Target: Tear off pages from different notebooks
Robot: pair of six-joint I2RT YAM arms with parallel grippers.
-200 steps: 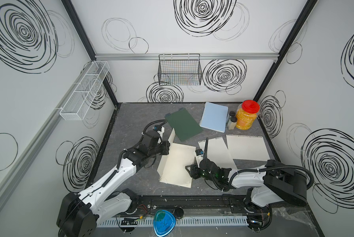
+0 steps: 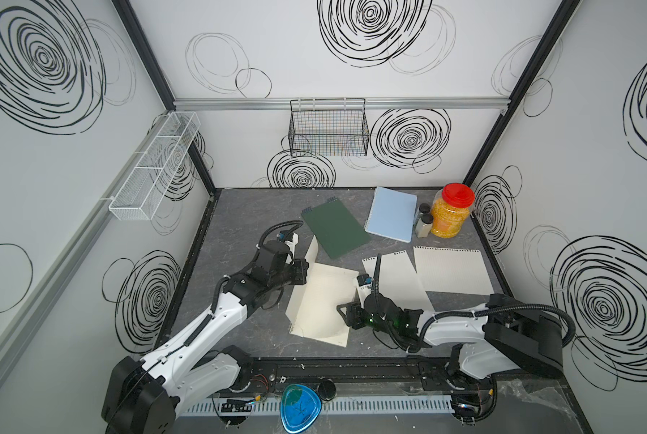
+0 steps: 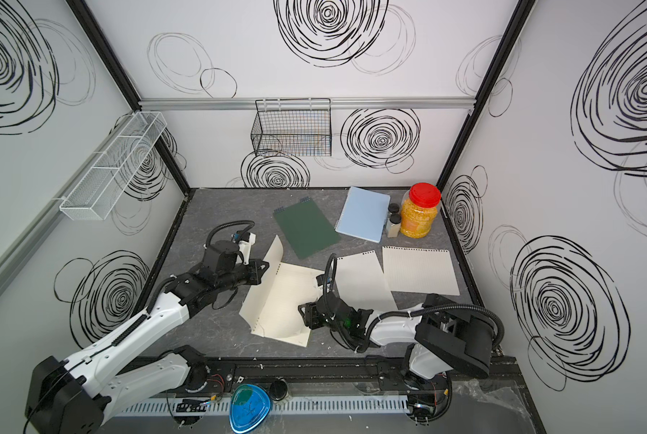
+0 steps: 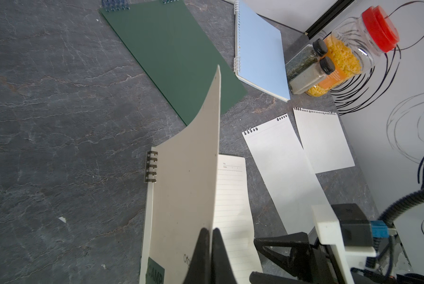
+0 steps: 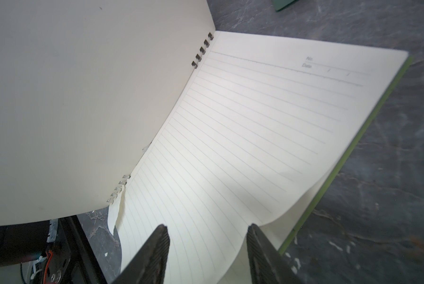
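Note:
An open spiral notebook (image 2: 323,303) lies at the front middle. Its cream cover (image 4: 183,198) stands raised, the upper edge pinched by my left gripper, which is shut. In the right wrist view, the lined top page (image 5: 212,142) bends up along its right edge, apart from the green back cover (image 5: 325,189). Over that page's lower right part, my right gripper is open, one finger on each side of the page's curled edge. Whether either finger touches the paper cannot be told. Near the lower rings, a small flap of paper (image 5: 117,208) sticks out.
Two loose white pages with perforated edges, a left page (image 2: 395,278) and a right page (image 2: 452,270), lie to the right. Behind are a green notebook (image 2: 335,228), a blue notebook (image 2: 392,213), shakers (image 2: 424,225) and a red-lidded jar (image 2: 450,213). The table's left side is clear.
Very little differs. The notebook's front edge has shifted slightly toward the front, and my right gripper has edged a little left. The left gripper keeps its hold on the cover.

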